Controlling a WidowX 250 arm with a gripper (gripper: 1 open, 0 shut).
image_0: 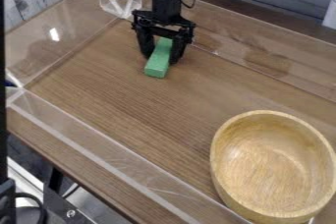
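Note:
At the top centre of the camera view, my dark gripper [163,33] hangs low over the wooden table, around the upper end of a green block [157,63]. The block's lower part is visible on the table surface, pointing toward the camera. Whether the fingers are closed on it cannot be told, as they are dark and small.
A large pale wooden bowl [269,164] sits at the lower right. The middle and left of the table [105,120] are clear. Clear plastic edging runs along the left side, with black cables at the bottom left corner.

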